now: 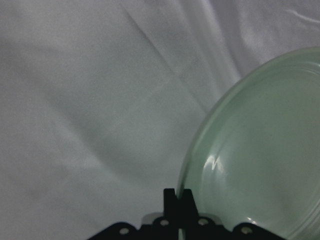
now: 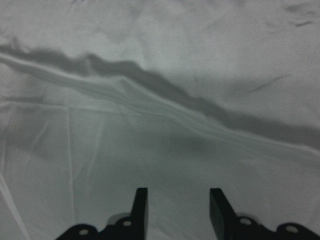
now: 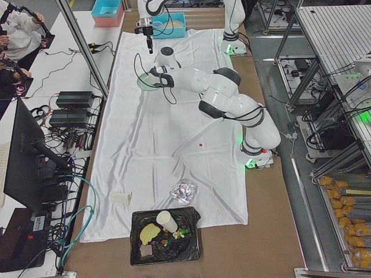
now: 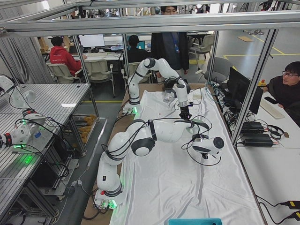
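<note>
A pale green plate (image 1: 265,145) is held above the white cloth by my left gripper, filling the right of the left wrist view; it also shows under the arm in the camera left view, as a plate (image 3: 146,84). My left gripper is shut on its near left rim, fingers side by side. My right gripper is open over bare, wrinkled cloth with nothing between its fingers; in the camera left view it is at the far end, apart from the plate.
A black tray (image 3: 191,243) with a cup and small items sits at the near end, beside a foil bundle (image 3: 184,191) and a pale block (image 3: 120,198). A blue bin (image 3: 177,32) stands at the far end. The cloth's middle is mostly clear.
</note>
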